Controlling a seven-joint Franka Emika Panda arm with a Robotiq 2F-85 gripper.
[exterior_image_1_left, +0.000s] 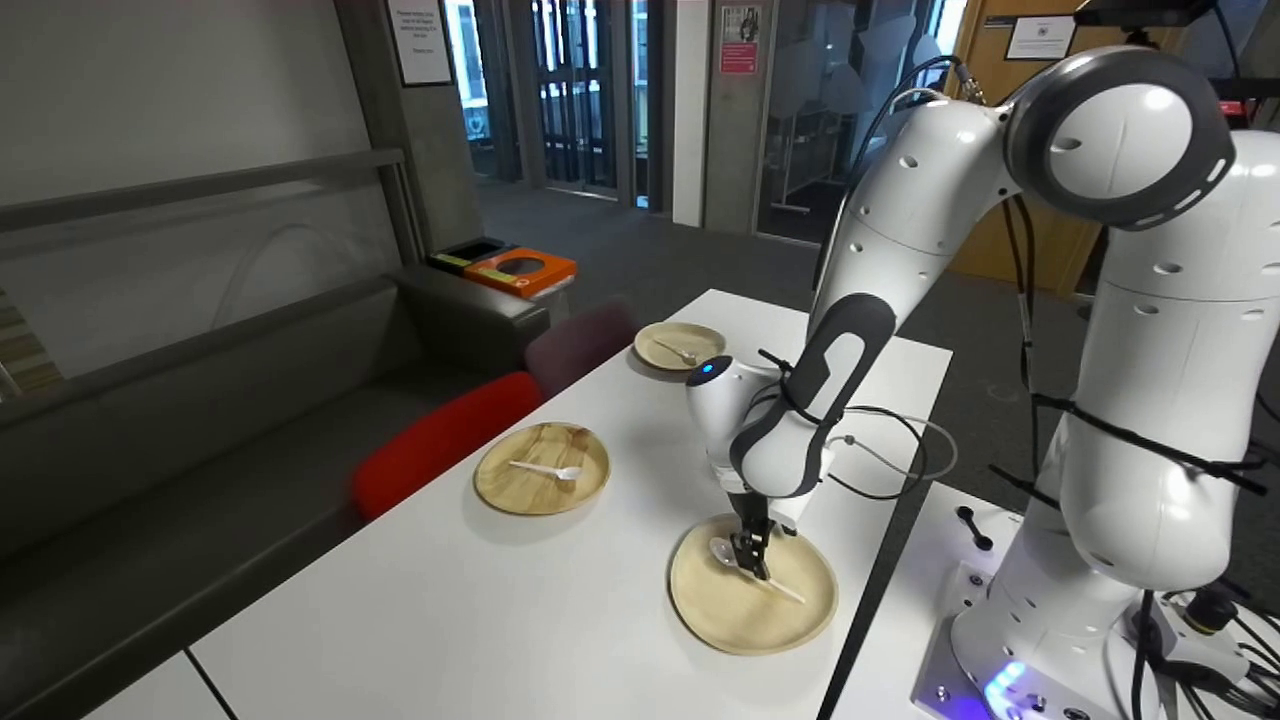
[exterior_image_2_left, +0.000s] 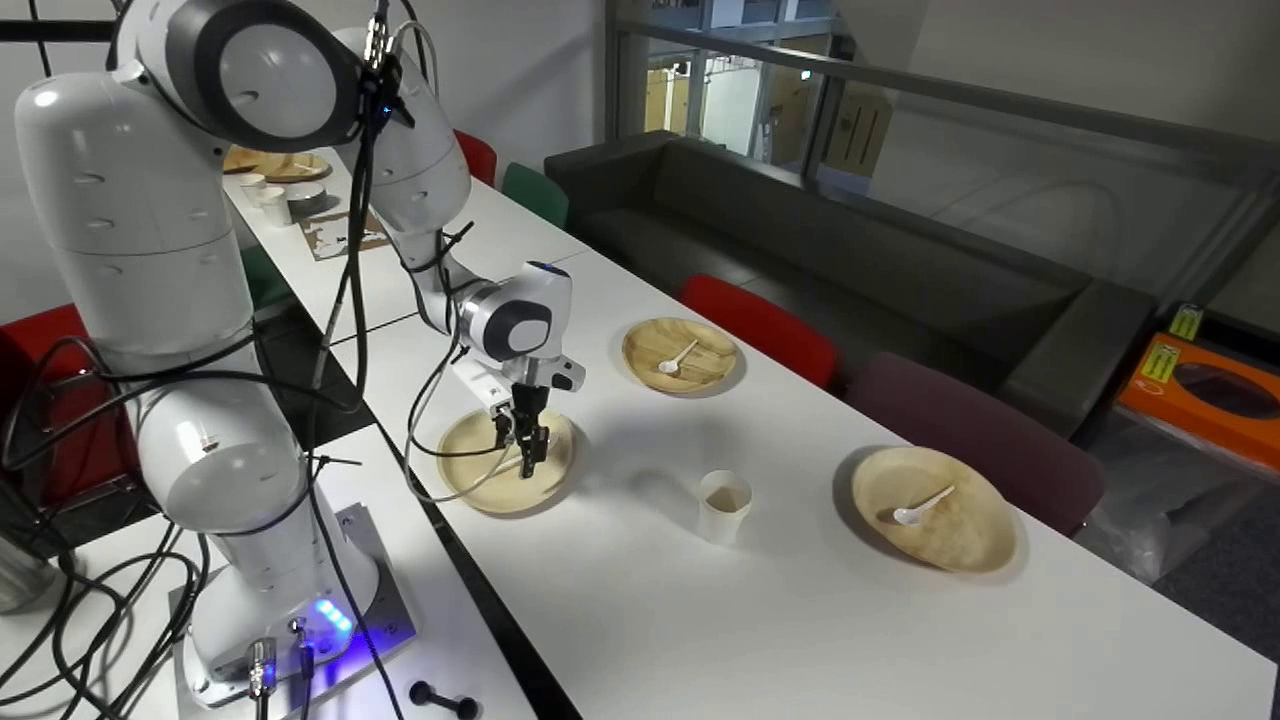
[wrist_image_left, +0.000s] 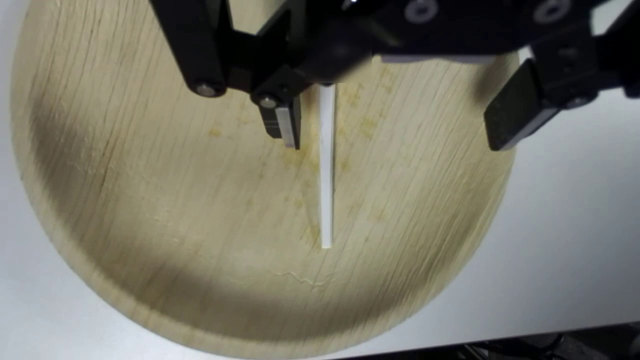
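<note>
A white plastic spoon (exterior_image_1_left: 786, 588) lies on the near round tan plate (exterior_image_1_left: 744, 618). My gripper is open, low over that plate. In the wrist view the spoon's handle (wrist_image_left: 326, 174) runs between the two fingers, much closer to the left finger (wrist_image_left: 286, 125) than to the right one (wrist_image_left: 513, 114). The spoon's bowl is hidden behind the gripper in that view. Whether the fingertips touch the plate I cannot tell.
Another plate (exterior_image_2_left: 648, 342) holds a white spoon (exterior_image_2_left: 678, 358), as does the far plate (exterior_image_2_left: 978, 528) with its spoon (exterior_image_2_left: 921, 506). A white cup (exterior_image_2_left: 725, 509) stands between the plates. The table's front middle (exterior_image_1_left: 480, 624) is clear.
</note>
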